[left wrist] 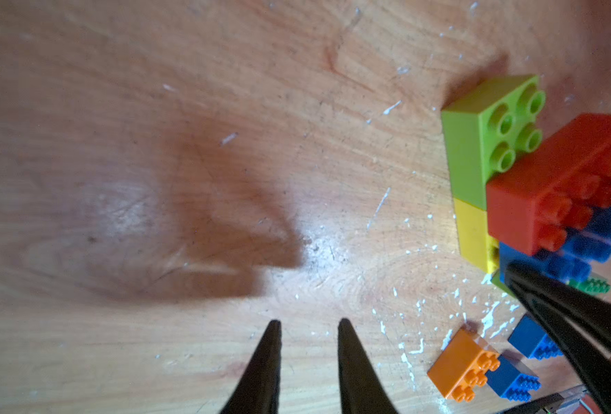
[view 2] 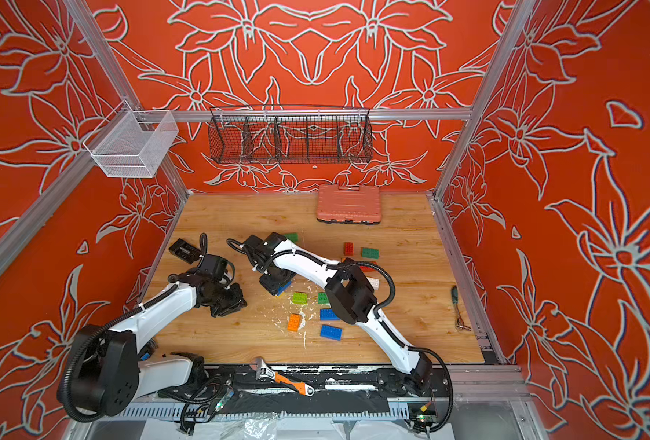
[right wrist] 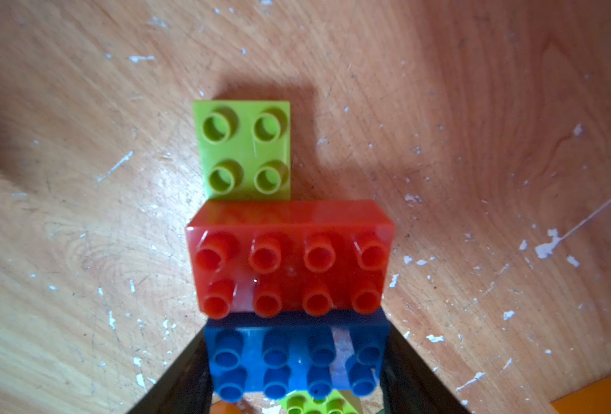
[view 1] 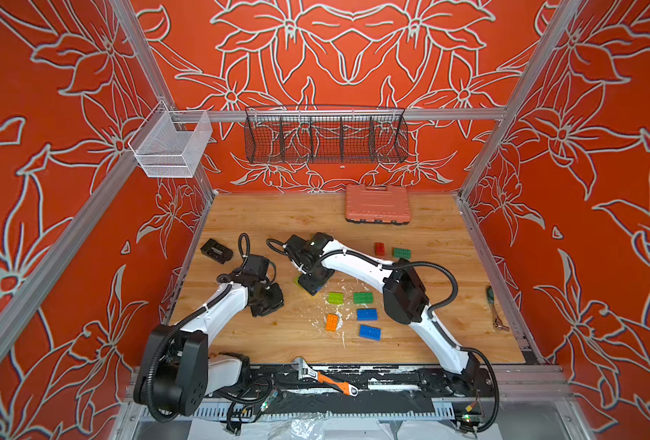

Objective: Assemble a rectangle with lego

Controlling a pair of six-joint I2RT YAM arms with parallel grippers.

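Observation:
A red eight-stud brick and a blue one lie side by side atop light-green and yellow bricks, partly hidden. My right gripper is around the blue brick, a finger at each end; whether it grips it I cannot tell. My left gripper is to the left of the assembly in the top views, part open over bare wood, nothing between its fingers.
Loose orange, blue, green and red bricks lie nearby. A toolbox stands at the back, a dark object at the left.

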